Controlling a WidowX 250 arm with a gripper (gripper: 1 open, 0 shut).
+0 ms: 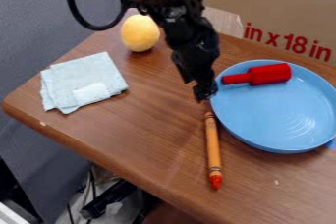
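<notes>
My black gripper (203,89) hangs low just left of the blue plate (273,122), above the upper end of an orange crayon with a red tip (213,152); whether its fingers are open or shut is unclear. A red cylinder with a thin handle (268,74) lies on the plate. A folded pale cloth (83,82) lies at the left, and a yellow ball (140,32) sits at the back, behind the arm.
The wooden table (144,149) has free room at the front and centre-left. A cardboard box (292,12) stands behind. The table's left edge drops to the floor.
</notes>
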